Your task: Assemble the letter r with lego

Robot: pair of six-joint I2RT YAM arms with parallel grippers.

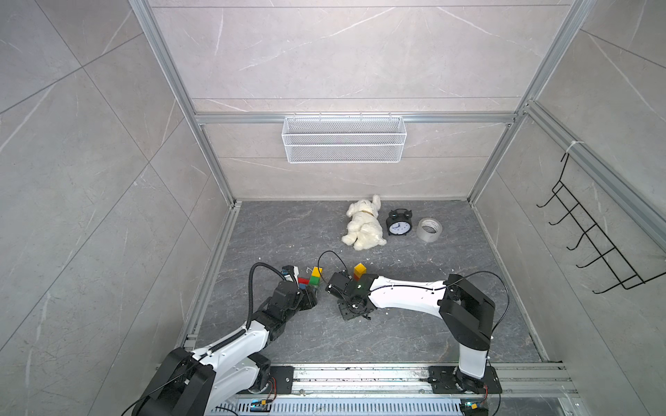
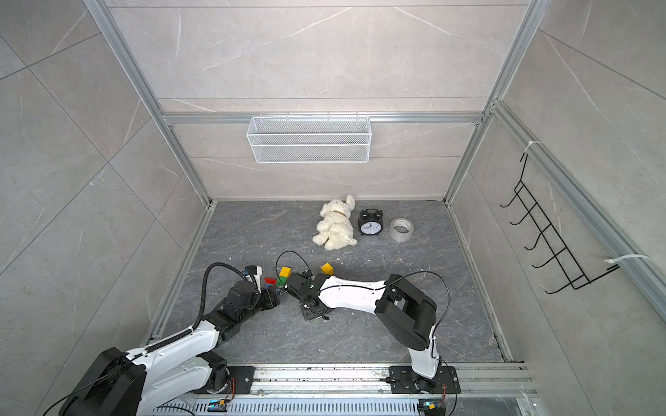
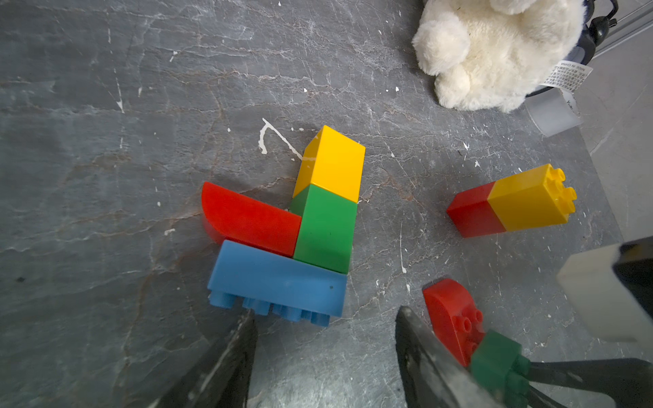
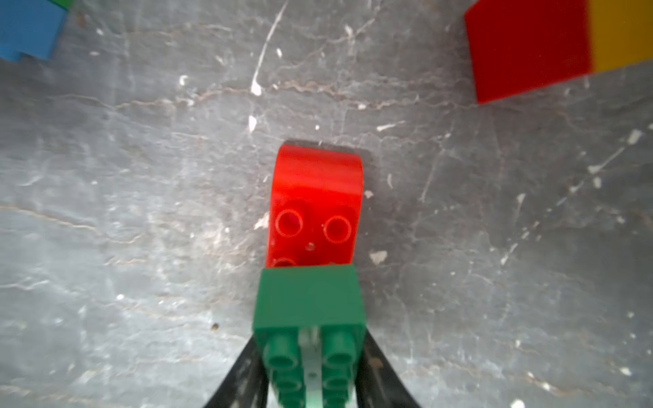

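In the left wrist view a cluster lies together: blue brick [image 3: 275, 275], red curved brick [image 3: 248, 219], green brick [image 3: 324, 227] and yellow brick [image 3: 333, 163]. My left gripper stands open below the blue brick, nothing between its fingers. To the right lie a red-and-yellow pair [image 3: 523, 198] and a separate red curved brick [image 4: 313, 197]. Just beside that red brick, my right gripper has a green brick [image 4: 309, 295] between its fingers; whether the pads press on it is hard to tell.
A plush dog [image 1: 363, 225], black alarm clock [image 1: 399, 223] and tape roll [image 1: 429, 225] stand at the back. A wire basket [image 1: 343, 138] hangs on the back wall, a hook rack [image 1: 589, 235] on the right. The table's left side is clear.
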